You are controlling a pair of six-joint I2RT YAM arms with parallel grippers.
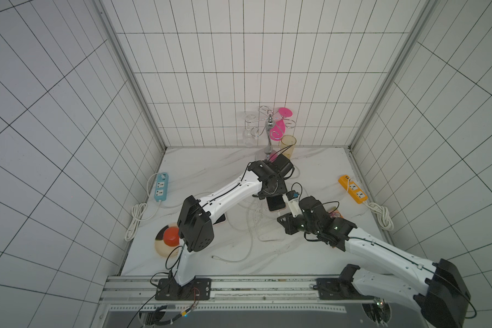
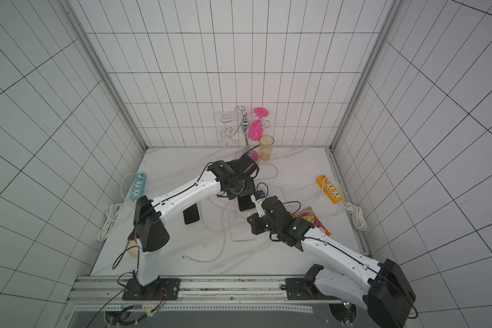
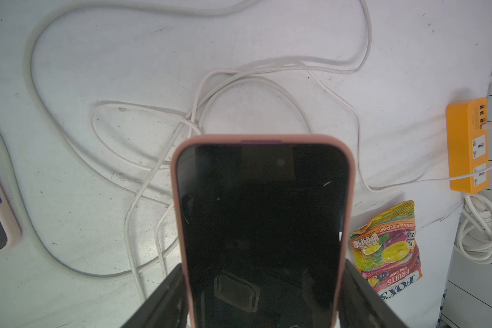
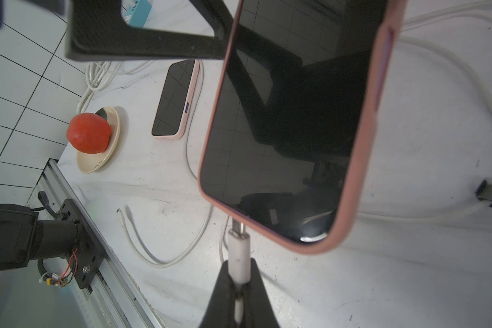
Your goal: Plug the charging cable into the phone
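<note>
In the left wrist view, a phone (image 3: 265,218) in a pink case is held up above the table. The fingers (image 3: 166,300) of my left gripper press on its two long sides. In the right wrist view, my right gripper is shut on a white charging cable plug (image 4: 239,254), which points up at the phone's bottom edge. A short length of the plug's metal tip (image 4: 239,225) shows below the case. Its end meets the edge there, and whether it sits inside the port I cannot tell.
A second phone (image 4: 173,98) lies left on the table, near a plate (image 4: 113,141) with a red item (image 4: 89,132). Loose white cables (image 3: 60,131) cross the middle. To the right are a snack packet (image 3: 388,248) and an orange power strip (image 3: 467,145).
</note>
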